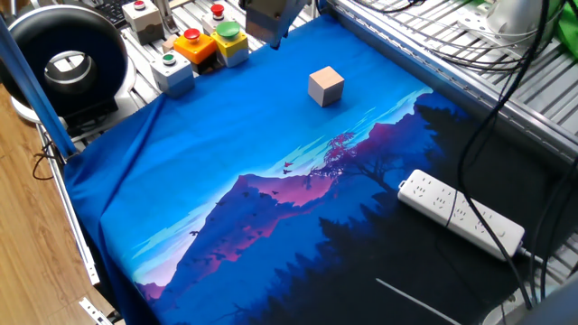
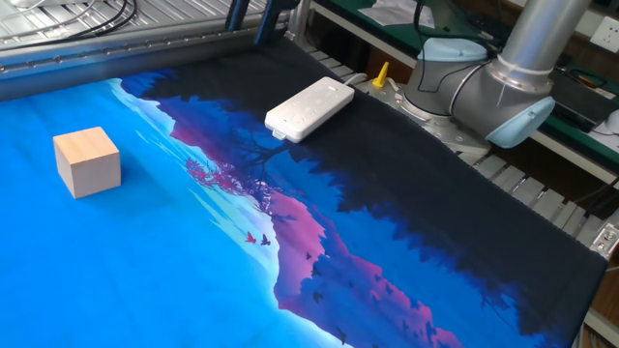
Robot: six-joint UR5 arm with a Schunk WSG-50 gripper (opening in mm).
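A pale wooden cube (image 1: 326,87) rests on the blue cloth (image 1: 226,117) in exterior view 1. The other exterior view has the same cube (image 2: 88,162) at the left, with nothing touching it. Beyond the cube and apart from it, a dark grey angular part (image 1: 274,20), apparently the end of my arm, comes in at the top edge. It is cut off by the frame, and whether its gripper is open or shut does not show clearly. The gripper's dark fingers appear at the top edge of exterior view 2.
A white power strip (image 1: 461,213) lies on the cloth's dark side. Several button boxes, among them a yellow one (image 1: 231,43) with a green top, stand along the far edge. Black cables (image 1: 467,167) hang at the right. Cloth around the cube is clear.
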